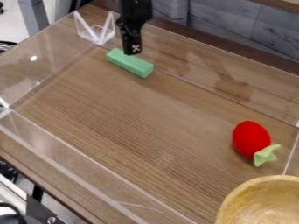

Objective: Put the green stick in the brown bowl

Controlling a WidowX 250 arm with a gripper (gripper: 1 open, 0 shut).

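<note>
The green stick [129, 63] lies flat on the wooden table toward the back left, fully visible. Just above and behind it in the picture hangs my black gripper [131, 50], its fingertips pointing down and clear of the stick. The gap between its fingers is too small to judge. At the lower right corner stands the bowl [264, 184], yellowish-brown and cut off by the picture's edge; it looks empty.
A red object with a green tip [250, 138] lies near the right edge, behind the bowl. A clear plastic piece [94, 31] stands left of the gripper. Bare table [140, 131] fills the middle.
</note>
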